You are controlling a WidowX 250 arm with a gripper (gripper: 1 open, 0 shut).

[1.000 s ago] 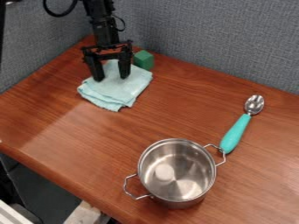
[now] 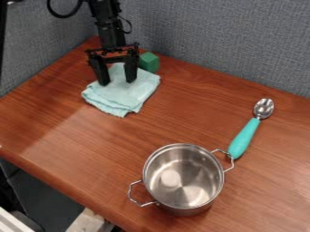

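My black gripper (image 2: 114, 68) is low over a pale folded cloth (image 2: 121, 95) at the back left of the wooden table, its fingers spread at the cloth's upper part. Whether cloth is between the fingers is hard to tell. A green block (image 2: 149, 62) sits just behind the cloth, to the right of the gripper.
A steel pot (image 2: 182, 178) with two handles stands at the front right. A spoon with a turquoise handle (image 2: 244, 138) lies at the right. The middle and front left of the table (image 2: 72, 136) are clear. Grey padded walls border the back.
The cloth and my gripper have shifted very slightly to the right since a second ago; the other things are unchanged.
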